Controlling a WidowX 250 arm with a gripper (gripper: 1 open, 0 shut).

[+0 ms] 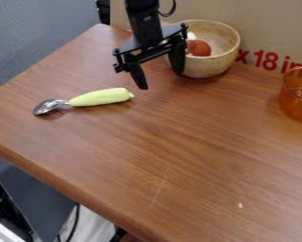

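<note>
My black gripper (pixel 158 67) hangs open over the back of the wooden table, its fingers apart, one at the left side of the wooden bowl (pixel 211 60) and one out over the table. Inside the bowl are a reddish round item (pixel 199 48) and something white, partly hidden by the gripper. A pale green object (pixel 105 95) lies left of center, with a metal spoon (pixel 49 106) at its left end.
An orange clear cup (pixel 297 98) stands at the right, and a purple item is cut off at the right edge. A cardboard box (pixel 260 24) backs the table. The front of the table (pixel 166 170) is clear.
</note>
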